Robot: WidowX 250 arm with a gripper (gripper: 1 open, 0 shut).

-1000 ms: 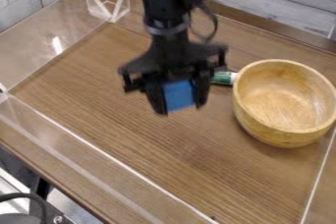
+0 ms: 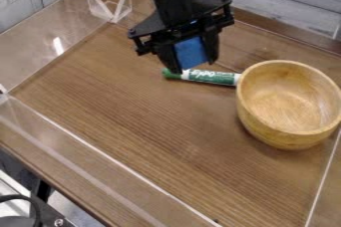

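My black gripper (image 2: 178,44) hangs at the upper middle, shut on a blue block (image 2: 194,52) held above the wooden table. Just behind and below it, a green and white tube (image 2: 208,76) with lettering lies on the table, its left end near the block. A tan wooden bowl (image 2: 286,121) stands at the right.
The left and front of the wooden table (image 2: 147,146) are bare. A clear plastic side wall (image 2: 40,42) runs along the left, with cables at the lower left corner. A back edge runs along the top right.
My gripper, holding the blue block, has moved back and up, away from the middle of the table to above the tube. The tube and bowl look unmoved.
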